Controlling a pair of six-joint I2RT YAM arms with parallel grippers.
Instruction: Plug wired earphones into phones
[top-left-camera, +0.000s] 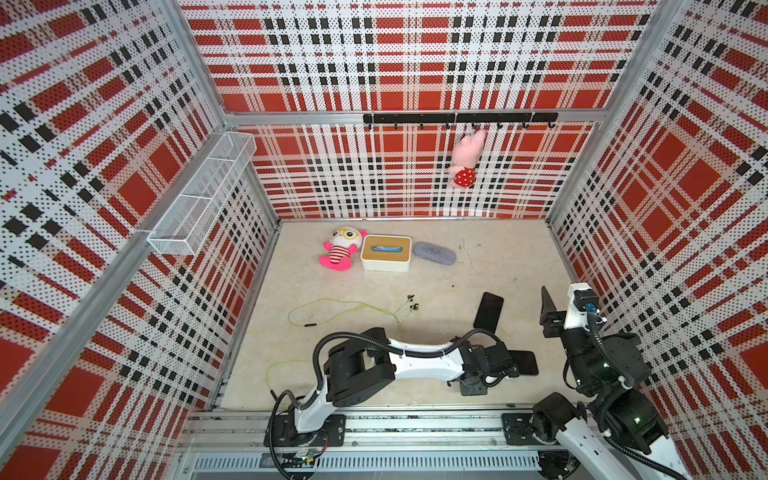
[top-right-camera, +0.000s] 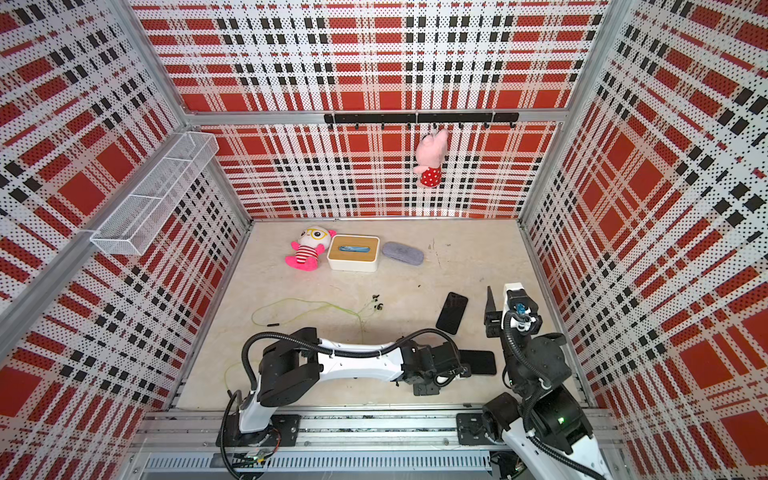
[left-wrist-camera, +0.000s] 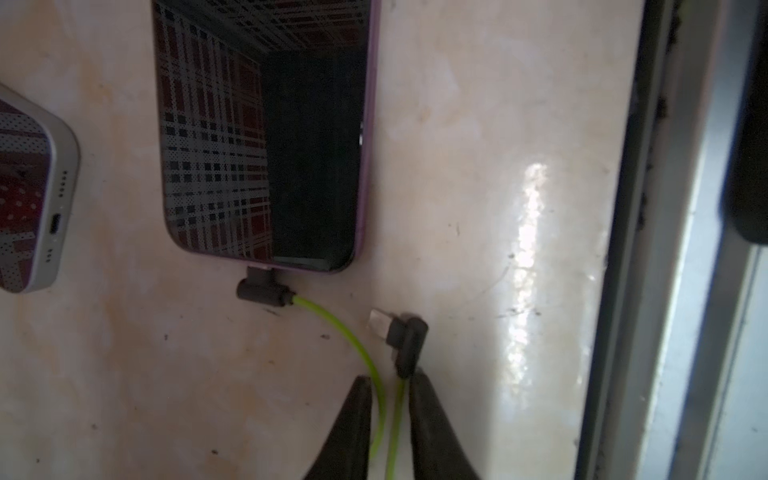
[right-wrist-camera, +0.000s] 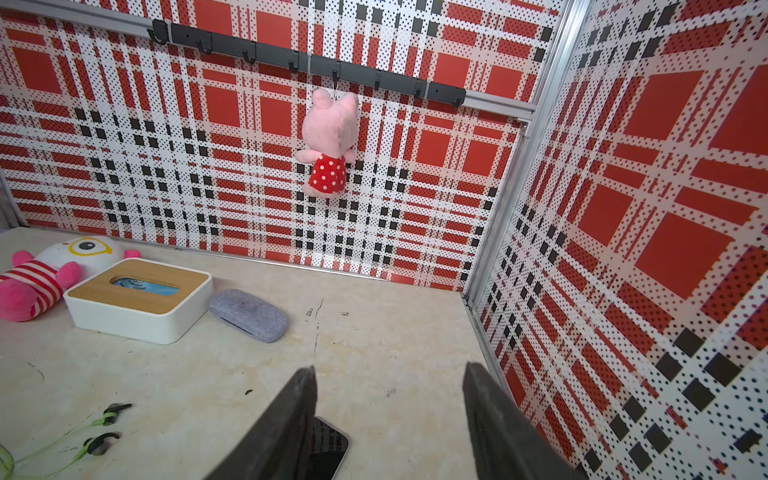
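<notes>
In the left wrist view, a dark phone (left-wrist-camera: 316, 160) with a purple frame lies screen up. A black angled plug (left-wrist-camera: 264, 289) on a green cable sits at its bottom edge and appears seated in the port. A second black plug (left-wrist-camera: 409, 344), its metal tip bare, lies just beyond my left gripper, which is part open. Its green cable runs between the fingers; whether they touch it I cannot tell. The other phone (left-wrist-camera: 24, 192), silver-framed, shows an empty port. My right gripper stands part open and empty, above the table's right side.
Earbuds (top-left-camera: 412, 304) and loose green cable (top-left-camera: 336, 300) lie mid-table. Along the back are a plush toy (top-left-camera: 342, 248), a white box (top-left-camera: 386, 253) and a grey case (top-left-camera: 434, 253). A metal rail (left-wrist-camera: 688, 240) borders the front. The back right is clear.
</notes>
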